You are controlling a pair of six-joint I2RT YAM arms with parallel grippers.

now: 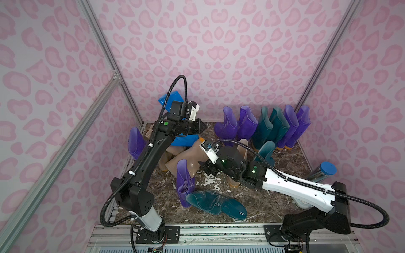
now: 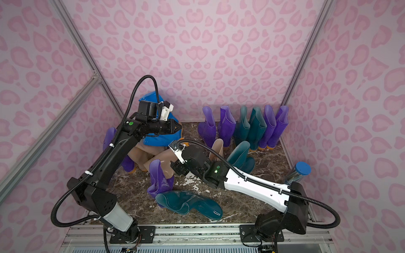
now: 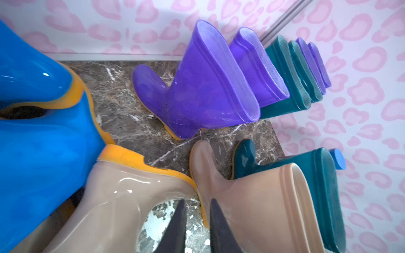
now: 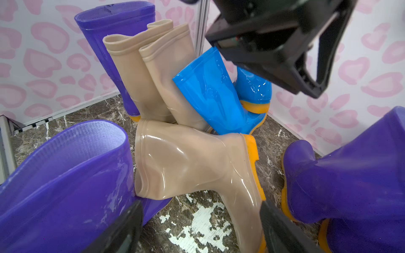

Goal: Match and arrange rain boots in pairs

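In the left wrist view my left gripper is part open, a narrow empty gap between its fingers, over a lying tan boot (image 3: 126, 185) and a standing tan boot (image 3: 253, 202). Blue boots (image 3: 38, 147) rest beside it, one over another. My right gripper is spread wide and empty, facing the lying tan boot's shaft. Along the back, pairs of purple (image 1: 227, 122), teal (image 1: 270, 124) and purple boots (image 1: 295, 126) stand side by side. Teal footwear (image 1: 215, 204) lies at the front, touching a standing purple boot (image 1: 184, 183).
Another teal boot (image 2: 240, 158) is upright near the centre right. At the far left leans a purple boot (image 2: 108, 138), near two more tan boots (image 4: 156, 71). A blue-capped container (image 2: 302, 168) occupies the right edge. Bare floor (image 1: 286, 162) shows at right.
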